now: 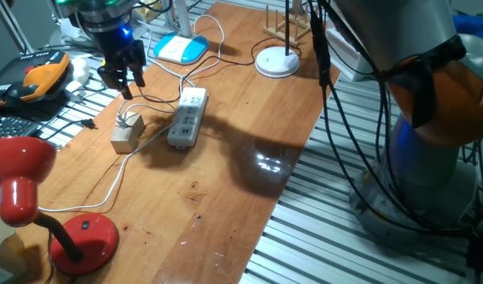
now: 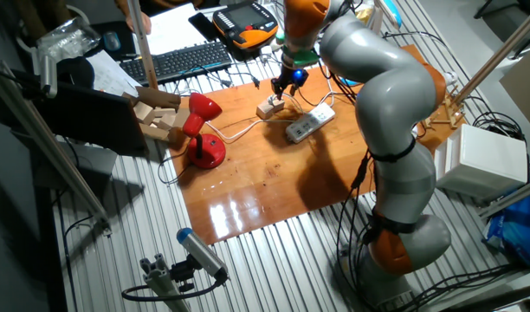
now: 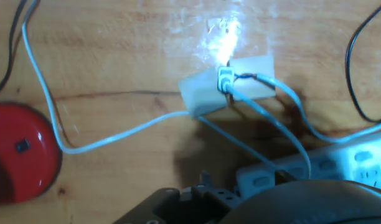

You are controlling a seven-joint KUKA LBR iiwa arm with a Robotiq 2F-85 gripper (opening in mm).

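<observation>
My gripper (image 1: 132, 87) hangs above the far-left part of the table, its two fingertips apart and nothing seen between them. Below it lies a pale wooden block (image 1: 125, 140); a white plug (image 3: 225, 78) with a white cable rests in or on its middle, as seen in the wrist view. The gripper is above the block and apart from it. Beside the block lies a white power strip (image 1: 188, 118), some sockets facing up. At the bottom of the wrist view, dark gripper parts cover one end of the strip.
A red lamp (image 2: 206, 149) stands near one table end, and a white round lamp base (image 1: 277, 63) near the other. White cables cross the table around the block. A keyboard (image 2: 185, 66) lies beyond the table edge. The table's front middle is clear.
</observation>
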